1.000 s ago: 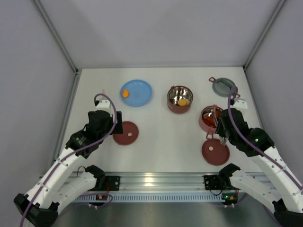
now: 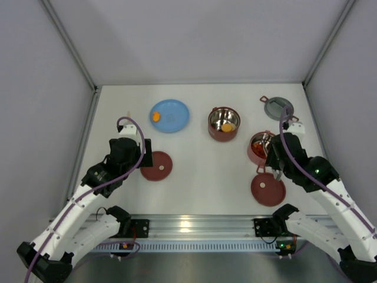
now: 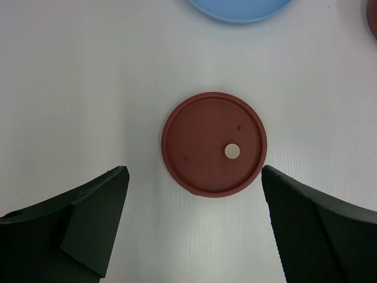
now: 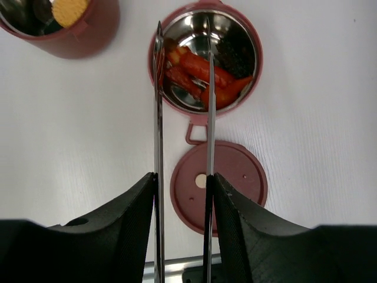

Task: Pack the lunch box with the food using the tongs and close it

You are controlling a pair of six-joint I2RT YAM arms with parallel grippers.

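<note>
My right gripper is open, with the two long metal arms of a pair of tongs (image 4: 158, 130) spread between its fingers. Their tips are over the right red pot (image 4: 258, 65), which holds several orange-red sausage-like pieces (image 4: 197, 66) and a dark clump (image 4: 235, 56). A reddish bit shows against the left tip; whether it clings there cannot be told. The middle red pot (image 2: 216, 131) contains a round yellow-orange piece (image 2: 227, 127). On the blue plate (image 2: 174, 121) sits a small orange item (image 2: 156, 116). My left gripper stands open and empty above a red lid (image 3: 200, 130).
Another red lid (image 2: 271, 193) lies flat in front of the right pot, close to its handle. A grey lid-like disc (image 2: 277, 106) with red handles lies at the back right. Mid-table, between the left lid and the right pot, the white surface is bare.
The tongs' arms stand farther apart over the right pot, and less orange-red shows between them. My right gripper has shifted slightly left. The left arm is unmoved.
</note>
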